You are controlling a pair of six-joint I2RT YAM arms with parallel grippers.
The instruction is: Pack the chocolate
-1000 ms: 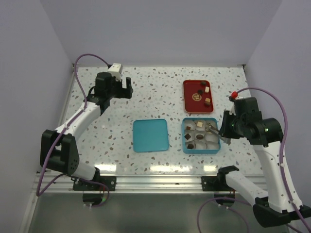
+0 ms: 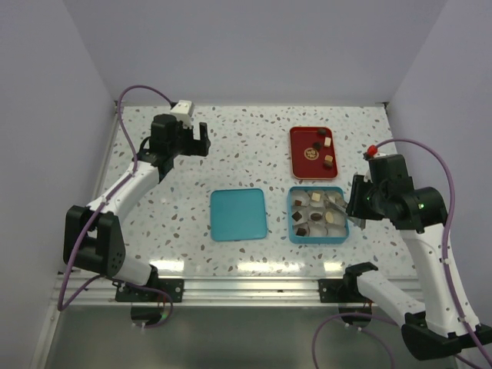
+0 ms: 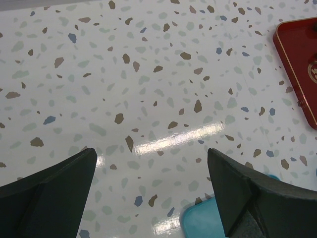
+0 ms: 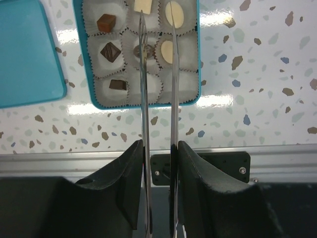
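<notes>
Metal tweezers (image 4: 174,99) sit between the black fingers of my right gripper, which is shut on them. Their two tips stand apart over the far right part of the blue box (image 2: 308,239). One tip lies across the edge of a pale oval chocolate (image 4: 177,15) in the far right compartment; contact cannot be judged. A pale square chocolate (image 4: 142,5) is in the far middle compartment, and a second pale oval chocolate (image 4: 167,51) in the middle right one. My left gripper hangs open and empty over the far left table.
Behind the box lies a red tray (image 2: 297,165) with several chocolates. The blue lid (image 2: 238,215) rests flat left of the box. In the near row, a dark chocolate (image 4: 118,85) fills the left compartment; the other two look empty. The left table is otherwise clear.
The tweezers' arms appear spread wider over the far right compartment than before. My right arm has barely shifted, and the left arm has not moved.
</notes>
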